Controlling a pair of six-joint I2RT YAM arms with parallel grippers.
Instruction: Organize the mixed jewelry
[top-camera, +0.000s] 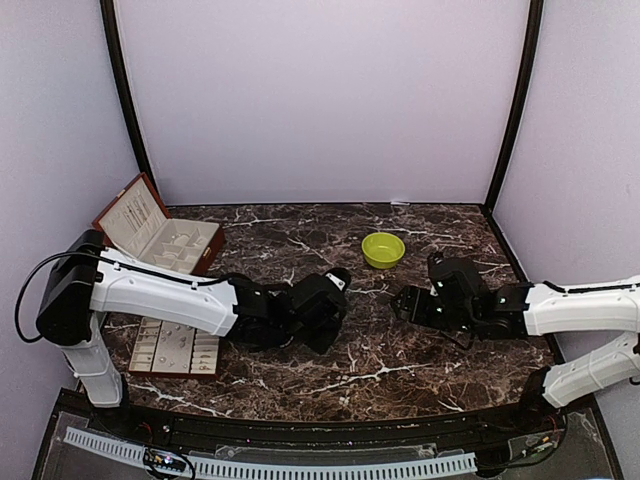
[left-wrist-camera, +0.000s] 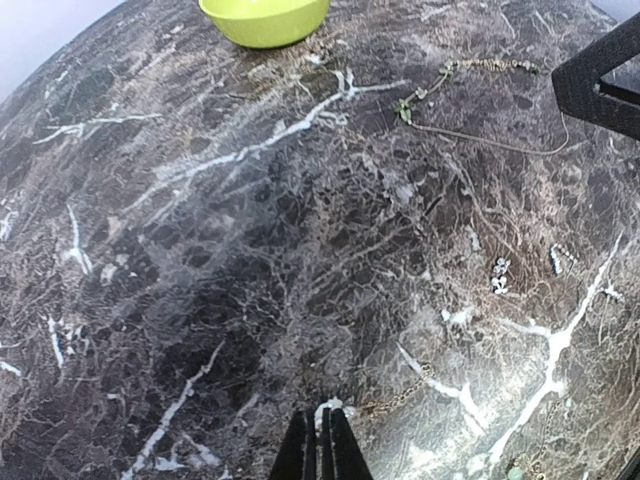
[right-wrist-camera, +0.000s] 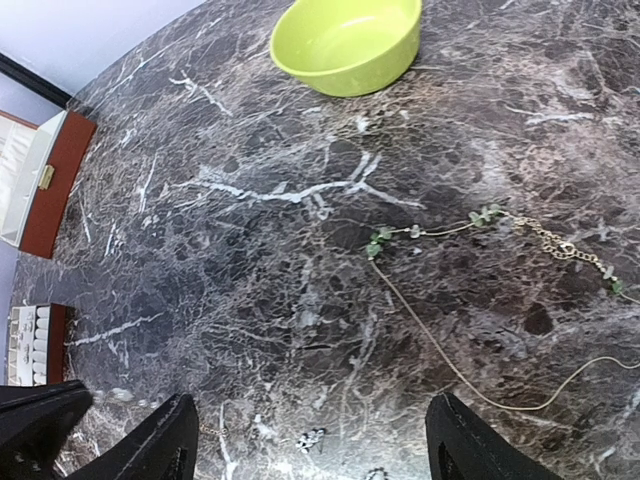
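My left gripper is shut, low over the marble near a small chain (left-wrist-camera: 395, 400); I cannot see anything held between its fingertips. A long necklace with green pieces (left-wrist-camera: 450, 70) (right-wrist-camera: 480, 215) lies loose on the marble in front of the green bowl (top-camera: 383, 250). Small sparkly pieces (left-wrist-camera: 500, 275) (right-wrist-camera: 310, 438) lie nearer. My right gripper (top-camera: 405, 303) is above the table right of centre; its fingertips stand apart in its own view. The open jewelry box (top-camera: 210, 240) stands at back left, a lower tray (top-camera: 175, 365) in front.
The left arm stretches across the box and tray. Walls stand at the back and both sides. The marble between box and bowl is clear.
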